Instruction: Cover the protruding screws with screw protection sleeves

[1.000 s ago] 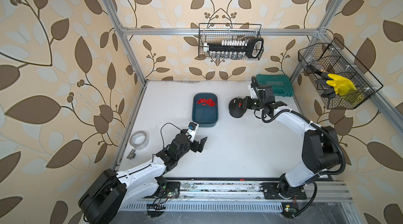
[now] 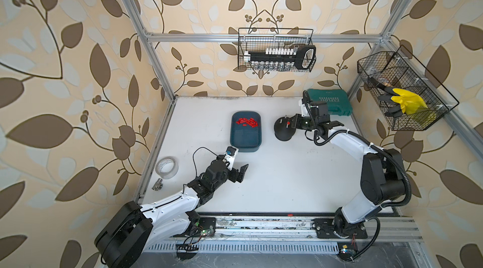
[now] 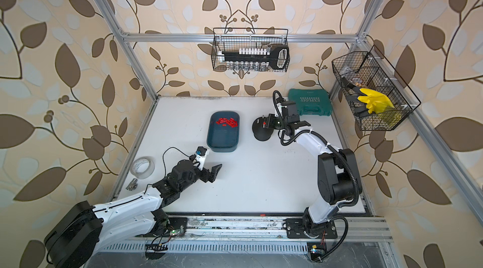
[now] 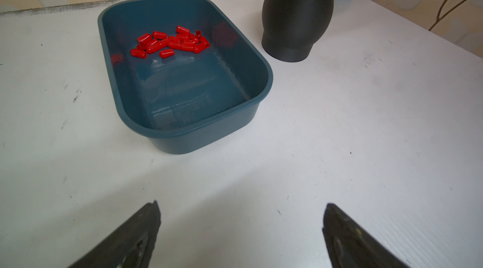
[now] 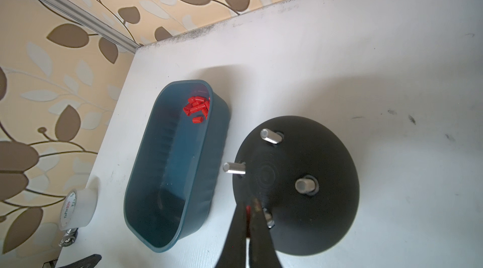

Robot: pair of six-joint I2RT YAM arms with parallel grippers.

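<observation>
A black dome fixture (image 5: 312, 142) on the table carries several protruding metal screws (image 5: 272, 136). My right gripper is at the dome beside one screw, its fingers together, with a bit of red, apparently a sleeve, showing between the tips; a small red spot also shows there in the top left view. A blue tray (image 4: 191, 127) holds several red sleeves (image 4: 166, 53) left of the dome. My left gripper stands open and empty over the near left of the table, in front of the tray.
A tape roll (image 2: 166, 167) and a small metal part (image 2: 157, 184) lie at the left. A green case (image 2: 333, 102) is at the back right. Wire baskets (image 2: 407, 97) hang on the walls. The front middle of the table is clear.
The right arm has shifted very slightly near the dome. The left arm and tray are unchanged.
</observation>
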